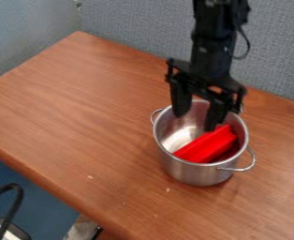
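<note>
A stainless steel pot point(187, 167) with two side handles stands on the wooden table point(80, 122). A red elongated object point(207, 143) lies inside it. My black gripper point(198, 116) is over the pot, open, with its fingers apart at the pot's upper back rim and the right fingertip reaching down inside, above the red object. Nothing shows between the fingertips.
The table's left and back parts are bare. A grey textured wall stands behind it. Blue floor and a black cable point(2, 192) show beyond the table's edge at the lower left.
</note>
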